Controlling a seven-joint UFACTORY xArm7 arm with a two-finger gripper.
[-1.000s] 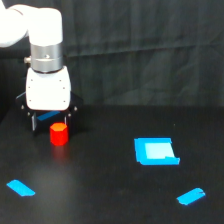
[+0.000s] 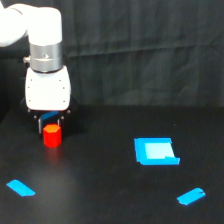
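Note:
A small red block (image 2: 52, 136) rests on the dark table at the left of the view. Right above it is my gripper (image 2: 50, 127), pointing down from the white arm (image 2: 46, 60). The dark fingers come down close to the block's top. They blend into the black background, so whether they grip it cannot be made out.
To the right lies a blue-edged square (image 2: 157, 151) with a pale middle. Blue tape strips mark the front left (image 2: 20, 188) and the front right (image 2: 191, 196). Bare dark table fills the middle and front. A black curtain (image 2: 140, 50) hangs behind.
The red block now sits slightly farther left and nearer the front, more centred under my gripper. The fingers appear closer together than before. The arm has barely moved.

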